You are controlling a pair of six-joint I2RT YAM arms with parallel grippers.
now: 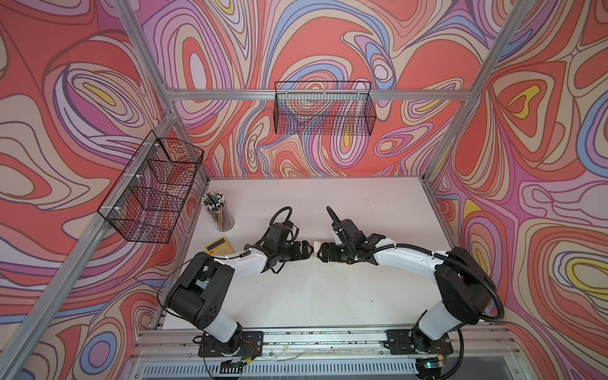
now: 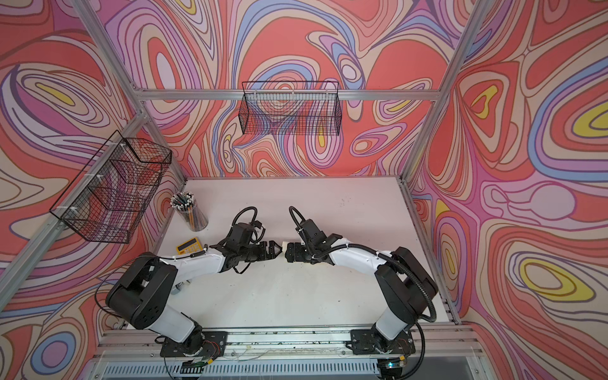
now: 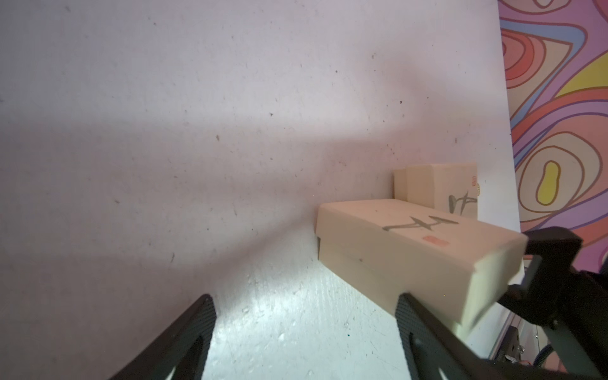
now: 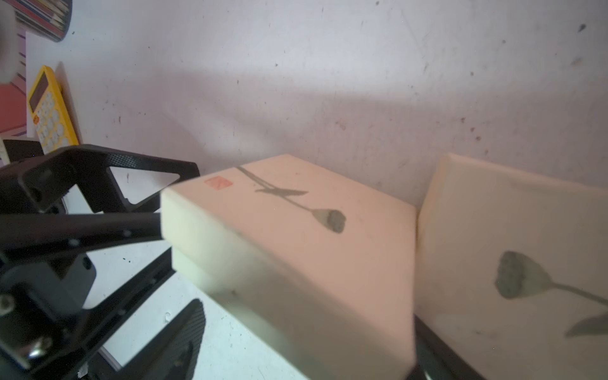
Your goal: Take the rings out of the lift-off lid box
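Observation:
Two cream boxes lie side by side at the middle of the table. In the right wrist view, the nearer box [image 4: 297, 221] has its lid on, printed with a lotus stem and red seal; the second cream box [image 4: 513, 221] is at its right. My left gripper [image 1: 306, 249] stands open at the nearer box's left end, and its right finger [image 3: 414, 329] overlaps the box's side. My right gripper [image 1: 325, 251] is partly open over the boxes; its left finger [image 4: 186, 338] is apart from the nearer box, which partly hides the other finger. No rings show.
A yellow calculator [image 1: 219, 247] and a pen holder [image 1: 221, 216] stand at the table's left. Wire baskets hang on the left and back frame. Free table [image 1: 304, 297] lies in front of and behind the grippers, which are close together.

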